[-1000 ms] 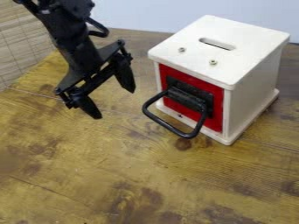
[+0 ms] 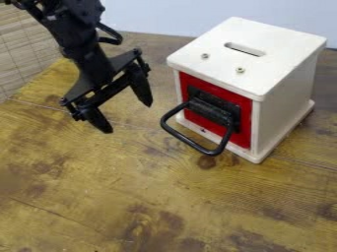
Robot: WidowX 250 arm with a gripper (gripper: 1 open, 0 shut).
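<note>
My black gripper [image 2: 121, 111] hangs at the left, open, with nothing between its fingers. To its right stands a white wooden box [image 2: 267, 57] with a slot and two small knobs on its top. Its front has a red panel [image 2: 242, 105] with a black fitting and a black loop handle [image 2: 200, 144] that sticks out toward the lower left. The gripper is apart from the handle, to the left of it.
The wooden table [image 2: 118, 207] is clear in front and at the lower left. A white wall [image 2: 158, 15] is behind, and a woven mat [image 2: 20, 64] shows at the far left.
</note>
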